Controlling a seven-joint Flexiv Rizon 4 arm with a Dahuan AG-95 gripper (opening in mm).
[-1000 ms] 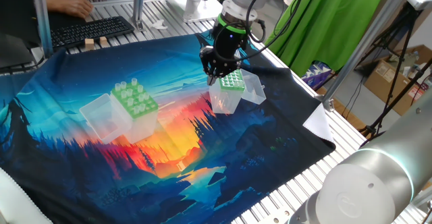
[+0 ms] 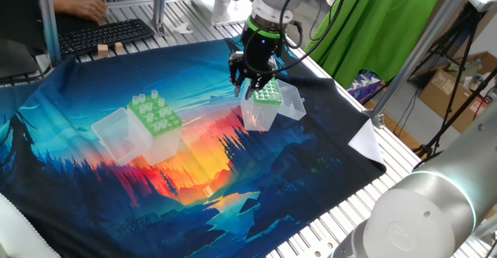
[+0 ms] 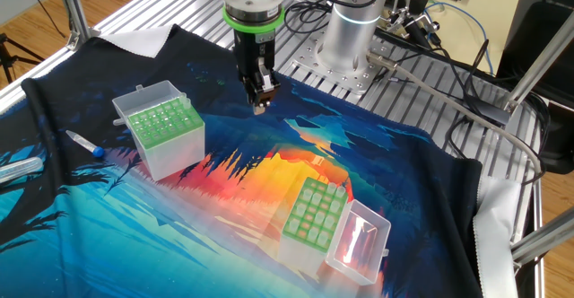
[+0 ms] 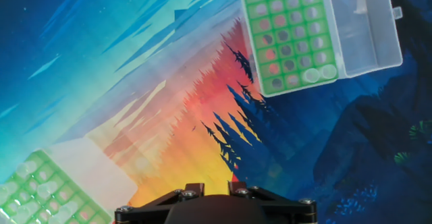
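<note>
My gripper (image 2: 243, 93) hangs in the air with its fingers apart and nothing between them. In exterior view 2 the gripper (image 3: 260, 109) is seen edge-on, above the cloth between two tube boxes. Across the wrist view's bottom, a gap parts the fingers of the gripper. One clear box with a green grid (image 4: 287, 42) has mostly empty-looking holes and two pale caps at a corner. The other box's green rack (image 2: 157, 118) carries several clear tubes standing up; this rack (image 4: 42, 193) is cut off at the wrist view's lower left.
Both boxes have open lids, one lid (image 2: 122, 136) leaning outward at the left and another (image 3: 360, 241) beside the tube-filled rack. A blue-capped tube (image 3: 86, 144) lies near the emptier box. The printed cloth (image 2: 233, 219) is clear in front of the boxes.
The gripper's fingers were together about a second ago and are now spread apart. The arm has hardly moved, and both boxes stand where they were.
</note>
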